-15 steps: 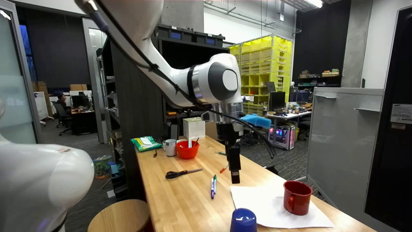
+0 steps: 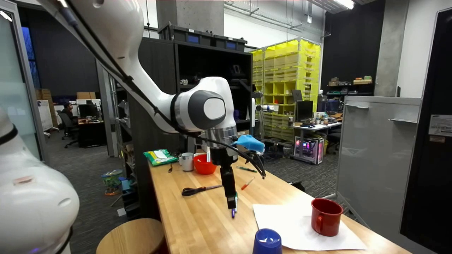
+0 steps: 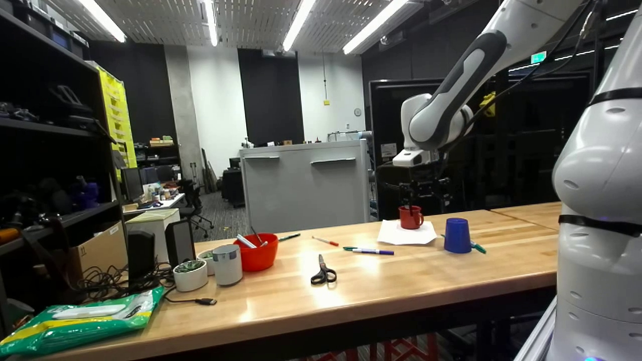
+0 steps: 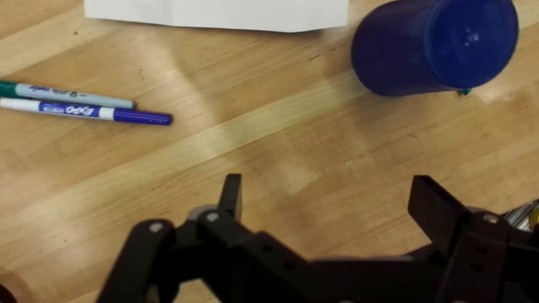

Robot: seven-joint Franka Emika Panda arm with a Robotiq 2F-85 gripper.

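Note:
My gripper is open above bare wood, nothing between its fingers. In the wrist view a purple-capped marker (image 4: 81, 109) and a green-capped marker (image 4: 76, 95) lie side by side to the left. An upside-down blue cup (image 4: 434, 48) stands up and to the right. A green marker (image 3: 478, 247) pokes out beside the cup's base, mostly hidden. Near the far edge, a red mug (image 2: 326, 218) stands upright on a white paper sheet (image 2: 279, 218). In exterior view 2 the gripper overlaps the mug; its exact height is unclear.
Black scissors (image 3: 323, 274), a red-capped pen (image 3: 325, 240) and a dark green pen (image 3: 289, 237) lie on the table. A red bowl (image 3: 259, 255) holding pens stands near a grey mug (image 3: 228, 264), potted plants and a green packet (image 3: 84, 322). Bare wood surrounds the scissors.
In exterior view 1 the arm and gripper have moved left and slightly lower, the gripper now overlapping the two markers. The objects on the table look unmoved.

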